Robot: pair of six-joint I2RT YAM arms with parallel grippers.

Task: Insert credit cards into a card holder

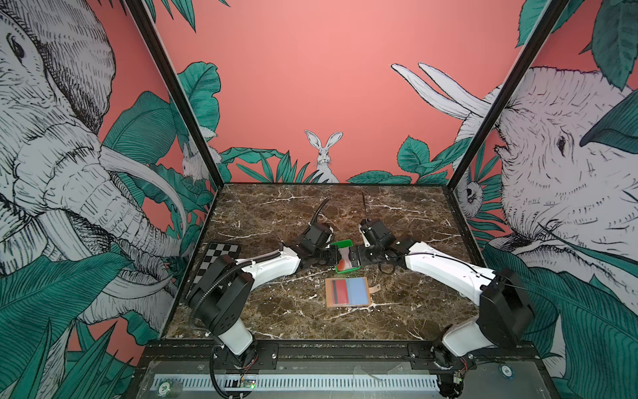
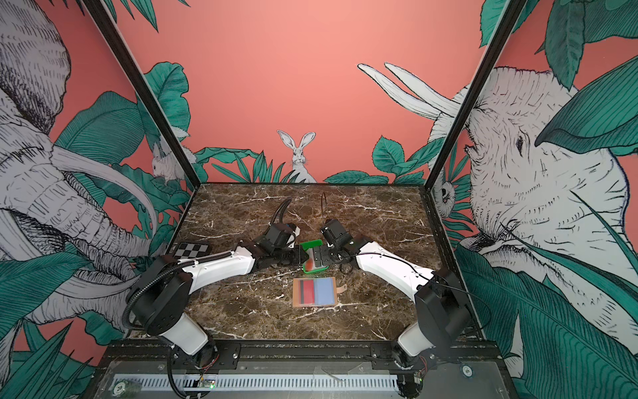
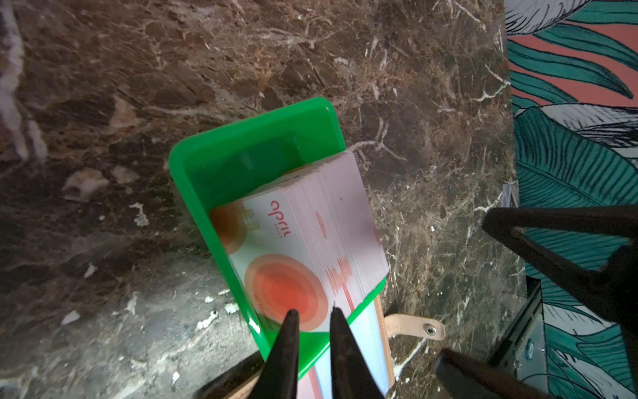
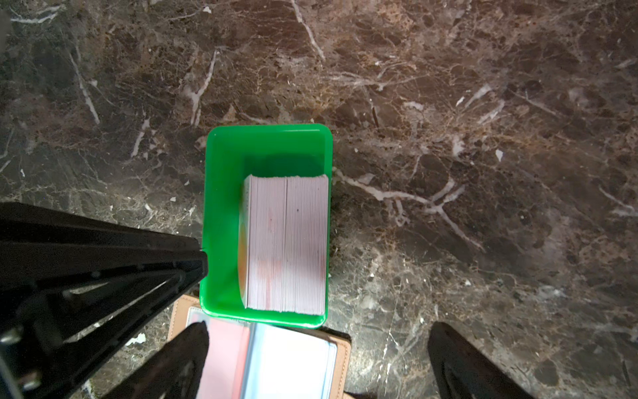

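Observation:
A green box (image 4: pixel 222 219) on the marble table holds a dense stack of white cards (image 4: pixel 285 242) with orange print, standing on edge. In the left wrist view their faces show "april" (image 3: pixel 285 286). My left gripper is shut at the box's left side, nothing seen between its fingers. My right gripper stands open over the box, its fingertips either side at the bottom of its view. The open tan card holder (image 1: pixel 347 292), with red and blue sleeves, lies just in front of the box.
A checkered board (image 1: pixel 219 256) lies at the left edge, partly under the left arm. The back of the table (image 1: pixel 332 202) and the area in front of the holder are clear.

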